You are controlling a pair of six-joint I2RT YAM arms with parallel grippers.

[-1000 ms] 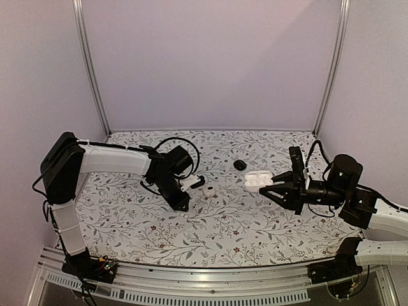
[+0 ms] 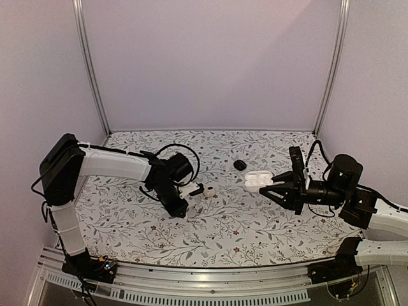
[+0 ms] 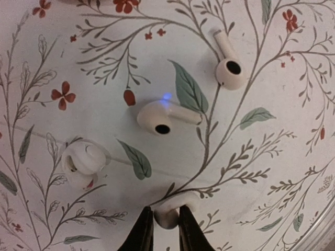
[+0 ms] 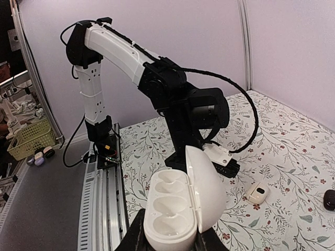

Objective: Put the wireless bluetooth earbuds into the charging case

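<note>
In the left wrist view, white earbuds lie on the floral mat: one upper right, one with a blue light in the middle, a white piece at left, and another earbud between the fingertips of my left gripper, which is partly open; whether it grips is unclear. In the top view that gripper is low over the mat. My right gripper is shut on the open white charging case, held up with its compartments showing.
A small white box and a black oval object lie on the mat toward the middle and back. The back of the mat is mostly clear. Side walls and a metal rail border the area.
My left arm has moved slightly toward the front of the mat and lower in the top view. The right arm and case have not visibly moved.
</note>
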